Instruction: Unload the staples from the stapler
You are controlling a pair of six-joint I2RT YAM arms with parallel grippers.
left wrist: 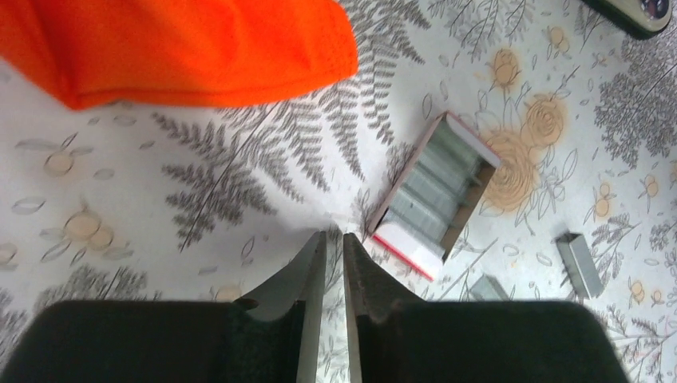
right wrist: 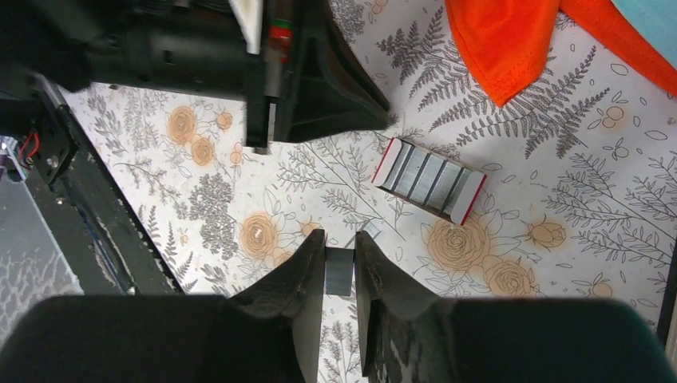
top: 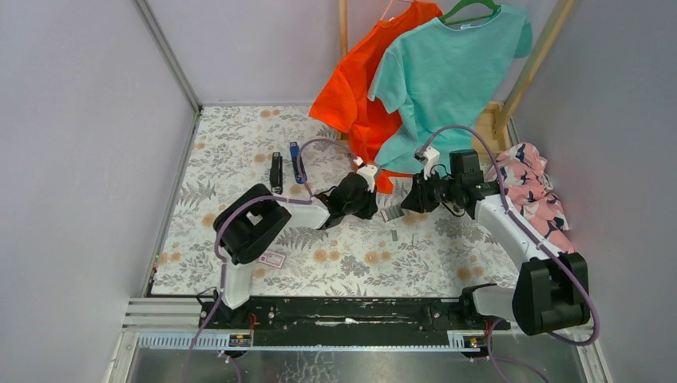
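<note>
An open box of staple strips (top: pixel 393 213) (left wrist: pixel 431 191) (right wrist: pixel 427 179) lies on the patterned mat between my grippers. My right gripper is shut on a small block of staples (right wrist: pixel 338 271). My left gripper points down beside the box, shut, with nothing clearly visible between its fingers in its wrist view. Small loose staple pieces (left wrist: pixel 581 263) lie near the box. Two elongated stapler-like objects, one black (top: pixel 276 171) and one blue (top: pixel 298 162), lie at the back left of the top view.
Orange (top: pixel 359 96) and teal (top: pixel 435 80) shirts hang at the back, the orange cloth reaching near the box. A pink patterned cloth (top: pixel 535 195) is heaped at the right. A card pack (top: pixel 271 259) lies front left. The mat's front middle is fairly clear.
</note>
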